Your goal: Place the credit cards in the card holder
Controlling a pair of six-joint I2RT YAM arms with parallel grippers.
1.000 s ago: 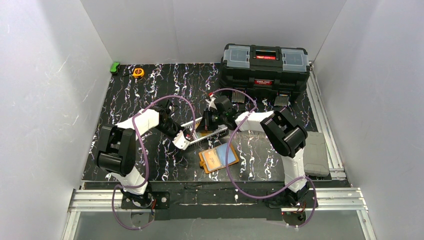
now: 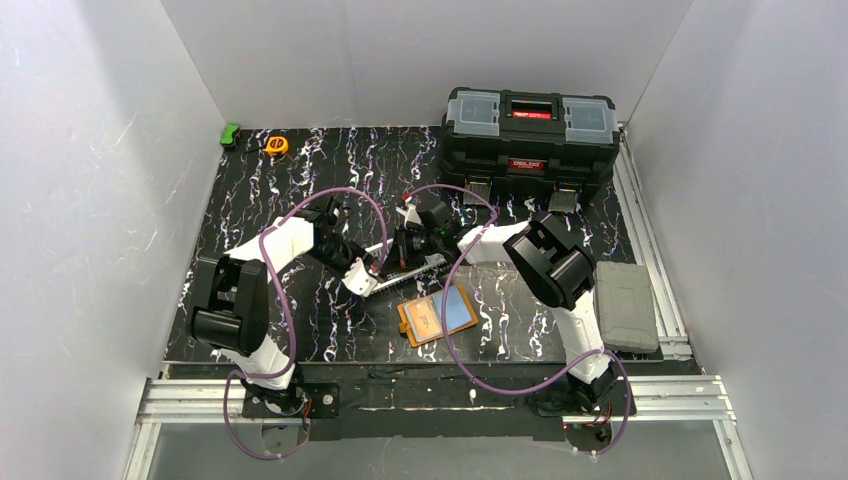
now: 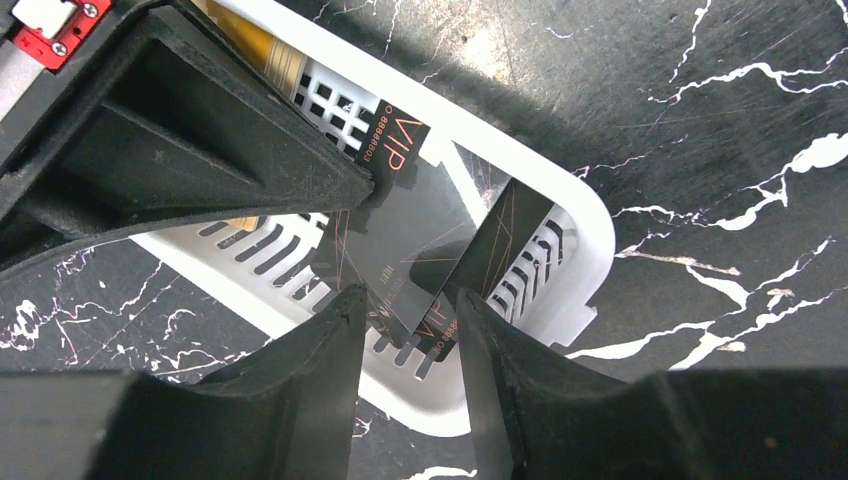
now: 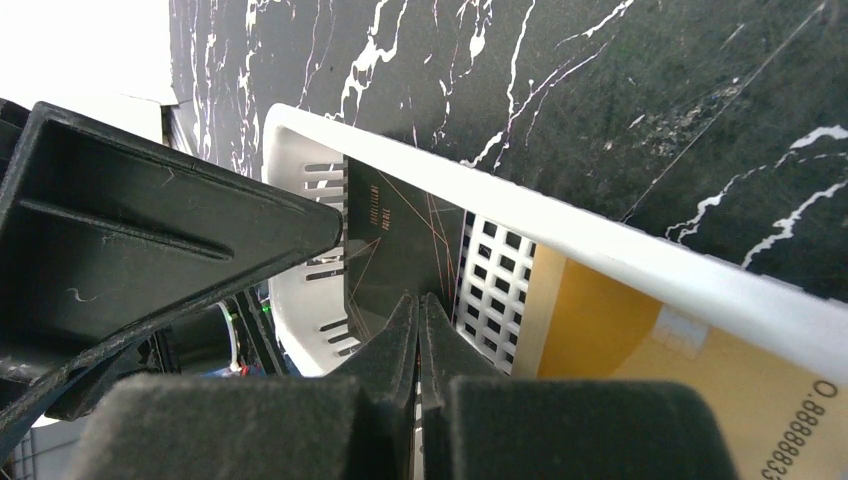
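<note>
A white slotted basket (image 3: 590, 240) holds dark VIP cards (image 3: 410, 230) and gold cards (image 4: 650, 340). My left gripper is part open over the dark cards at the basket's end, with no card clearly held. My right gripper is shut, its tips down in the basket by a dark card (image 4: 395, 235); I cannot see anything between its fingers. An orange card holder (image 2: 407, 329) with light blue and beige surfaces lies in front of the basket in the top view.
A black toolbox (image 2: 525, 150) stands at the back right, a grey case (image 2: 627, 305) at the right, a tape measure (image 2: 277, 145) and green object (image 2: 229, 136) at the back left. The back-left table holds a tape measure and a green object.
The right arm has moved leftward, toward the left gripper and the basket's left end. The left arm has moved only slightly.
</note>
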